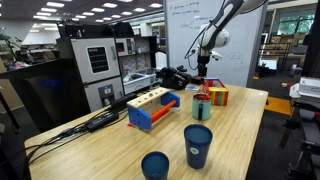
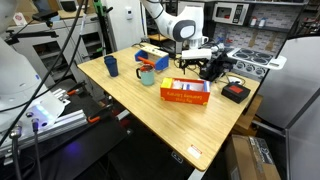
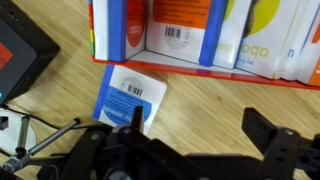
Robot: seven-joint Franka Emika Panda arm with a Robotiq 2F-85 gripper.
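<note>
My gripper stands open, its two dark fingers apart with bare wooden table showing between them. Beside the left finger lies a flat blue-and-white packet (image 3: 130, 96) with a barcode, on the table and outside the box. A colourful open box (image 2: 184, 94) holds several packets, seen from above in the wrist view, where the box wall (image 3: 200, 69) runs just beyond the fingers. In exterior view 1 the box (image 1: 219, 95) sits toward the far end of the table, the white arm with its dark gripper behind it.
A green mug (image 2: 147, 75) with red on top stands near the box, and two dark blue cups (image 1: 198, 146) farther off. There is a blue-and-wood rack (image 1: 153, 107). A black box (image 2: 236, 91) lies close to the gripper. Much of the table (image 2: 150, 125) is bare.
</note>
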